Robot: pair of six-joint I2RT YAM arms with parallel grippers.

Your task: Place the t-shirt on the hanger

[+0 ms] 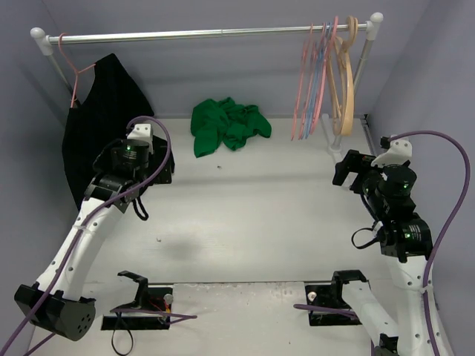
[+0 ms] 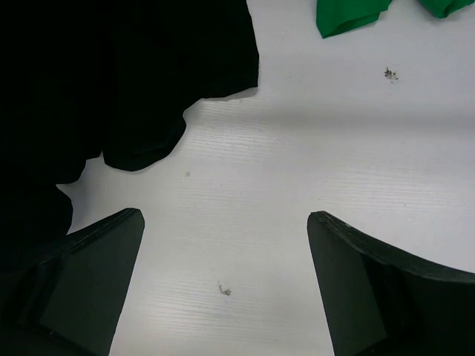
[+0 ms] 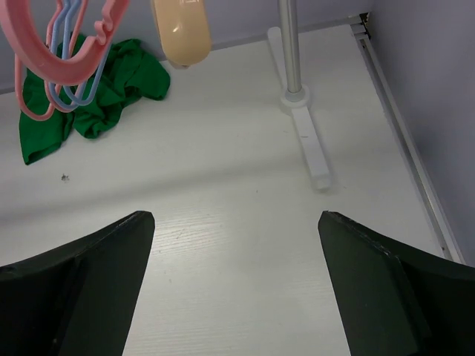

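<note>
A crumpled green t-shirt lies at the back of the white table, below the rail. Toward the rail's right end hang several hangers: pink ones, a blue one, and wooden ones. On the left, a pink hanger on the rail carries a black garment. My left gripper is open over bare table in its wrist view, beside the black garment's lower edge. Open and empty too, my right gripper hovers at the table's right side, in front of and below the hanging hangers.
The rail spans the back, its right post ending in a white foot on the table. A grey wall closes off the right. The middle of the table is clear.
</note>
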